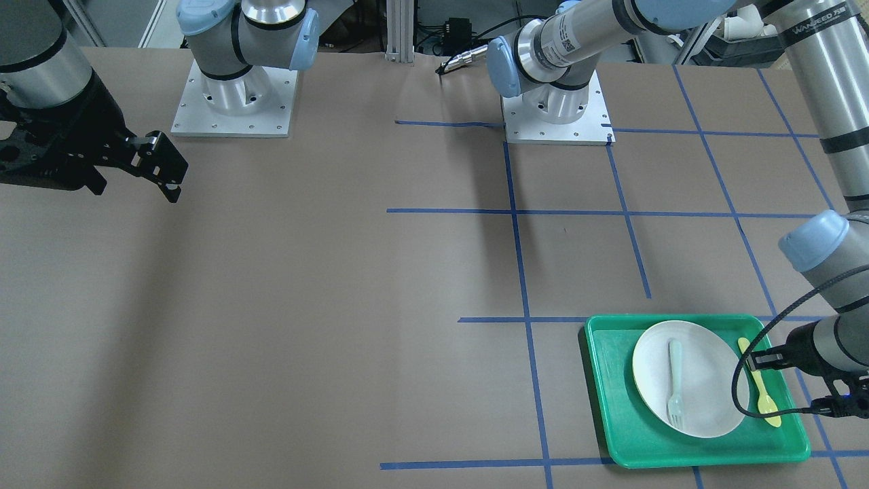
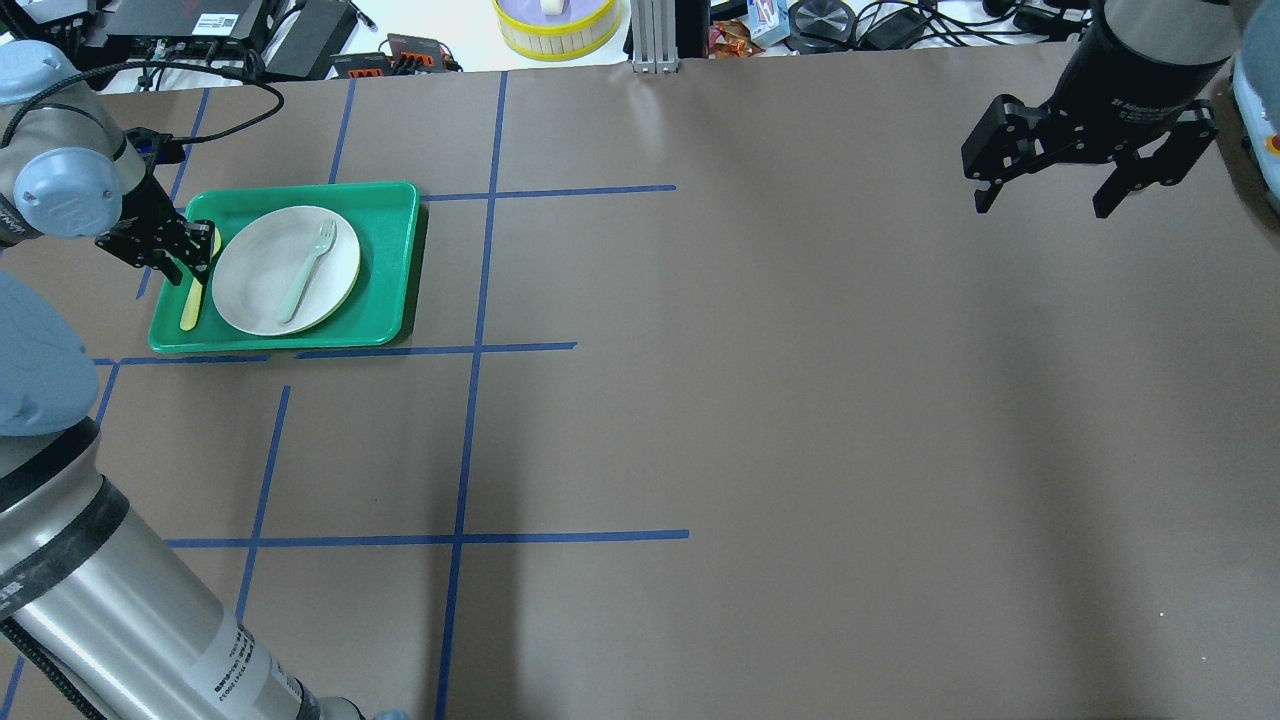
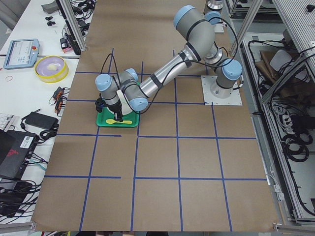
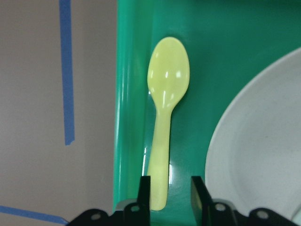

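A green tray [image 1: 611, 391] holds a white plate [image 1: 709, 391] with a pale fork [image 1: 675, 383] on it, and a yellow spoon [image 4: 167, 80] along its side, right of the plate in the front view. My gripper is over the tray beside the plate, its fingers open and apart around the line of the spoon's handle end in the wrist view. The spoon lies in the tray; whether the fingers touch it cannot be told.
A second arm's black gripper [image 2: 1080, 156] hangs at the right of the top view. The table [image 2: 840, 420] is clear across its middle, with blue tape grid lines.
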